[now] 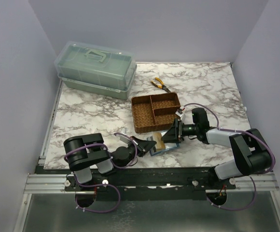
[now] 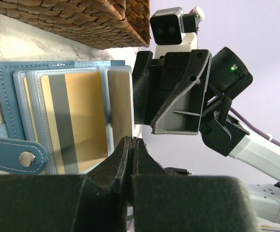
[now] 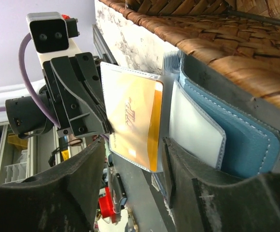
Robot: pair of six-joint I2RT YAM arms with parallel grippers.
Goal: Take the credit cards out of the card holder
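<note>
The blue card holder [image 2: 7, 87] lies on the marble in front of the woven basket, its clear sleeves [image 3: 195, 125] spread. A tan and gold card shows in a sleeve; in the right wrist view a gold card [image 3: 133, 116] faces the camera. My left gripper [image 1: 152, 144] is shut over the holder's left side, with the edge of a card sleeve pinched between its tips. My right gripper [image 1: 175, 131] is part open over the holder's right side; in its own view the fingers [image 3: 178, 188] flank the lower edge of the sleeves.
The divided basket [image 1: 143, 116] stands directly behind the holder. Pliers [image 1: 159, 84] lie beyond it, and a lidded green box [image 1: 94, 67] is at the back left. The marble at left and far right is clear.
</note>
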